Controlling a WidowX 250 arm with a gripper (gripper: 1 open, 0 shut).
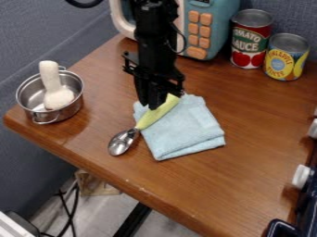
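Note:
My black gripper (pixel 158 94) is at the middle of the view, low over a folded light blue cloth (pixel 186 134). A yellow item (pixel 156 113), long and pale, lies on the cloth's left side under the gripper's fingers; whether the fingers hold it I cannot tell. A metal spoon (pixel 122 142) head lies at the cloth's lower left, with the yellow item as its handle.
A steel pot (pixel 37 105) with a white pestle (pixel 51 78) stands at left. A tomato sauce can (pixel 247 46), a yellow can (pixel 286 62) and a teal toy appliance (pixel 209 28) stand at the back. The wooden table (pixel 205 190) is clear in front.

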